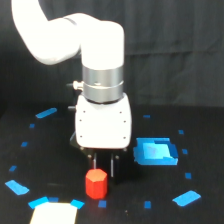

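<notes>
A small red block (96, 184) is low in the camera view, a little left of the middle, near the front of the dark table. Just above and behind it in the picture hangs my gripper (102, 162), pointing down from the white arm. Its dark fingers end close to the block's upper edge, and the block seems to cover part of the left one. Whether they touch the block or have it between them cannot be told.
A blue square tray (155, 152) with a lighter blue inside lies to the right. Blue tape strips (186, 198) and small blue squares mark the table around it. At the front left edge is a pale, cream-coloured square (54, 213). Most of the dark surface is clear.
</notes>
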